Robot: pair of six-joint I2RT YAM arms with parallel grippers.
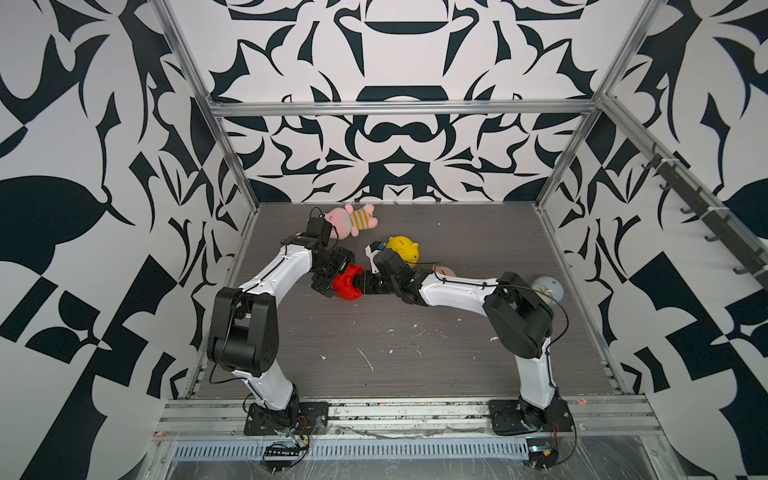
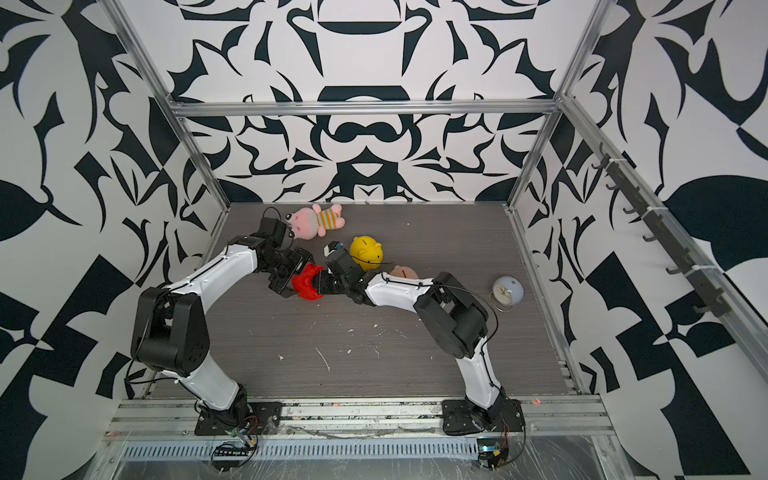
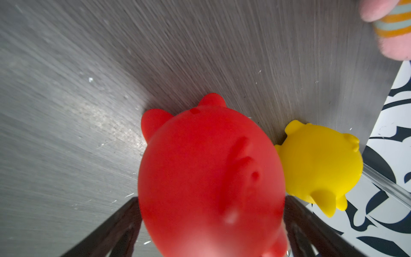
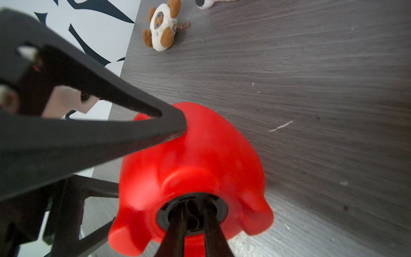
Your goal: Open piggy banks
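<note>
The red piggy bank (image 1: 347, 281) is held on its side above the table by my left gripper, in front of my right gripper. In the left wrist view its rounded end (image 3: 209, 171) fills the space between the spread fingertips of my left gripper, which is open around it. In the right wrist view its underside has a dark round opening (image 4: 170, 214), and the narrow, closed tips of my right gripper are at or inside that opening, with nothing visible held between them. A yellow piggy bank (image 2: 365, 249) sits just behind, to the right.
A pink striped plush pig (image 1: 360, 220) lies at the back left. A tan object (image 2: 404, 272) is partly hidden behind my right arm, and a pale round object (image 2: 507, 292) sits at the far right. The front of the table is clear.
</note>
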